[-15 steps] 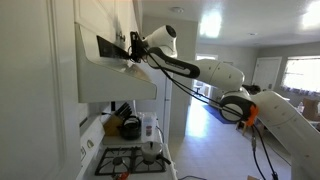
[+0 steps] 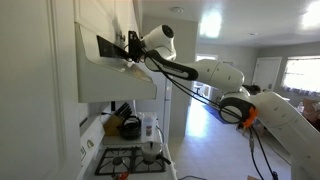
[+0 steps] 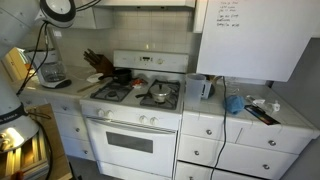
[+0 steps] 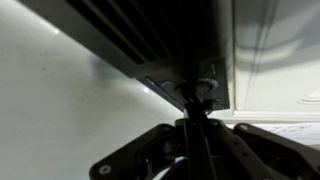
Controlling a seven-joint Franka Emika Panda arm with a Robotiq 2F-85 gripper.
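Up at the white range hood (image 2: 115,87), my gripper (image 2: 132,48) is right against the dark vent panel (image 2: 108,47) on its front. The wrist view shows the gripper shut, its narrow fingertips at a small dark control plate (image 4: 222,94) with round knob-like parts. Beside that plate runs the slotted dark grille (image 4: 135,25). I see nothing held between the fingers. The fingertips cover part of the plate, and whether they touch a knob cannot be told.
Below the hood stands the white stove (image 3: 135,135) with a pot (image 3: 160,92) on top. A pitcher (image 3: 195,86) is on the counter to its right. White cabinet doors (image 4: 285,60) flank the hood closely. Open room lies behind the arm.
The arm and gripper have shifted very slightly toward the hood. Nothing else has visibly moved.
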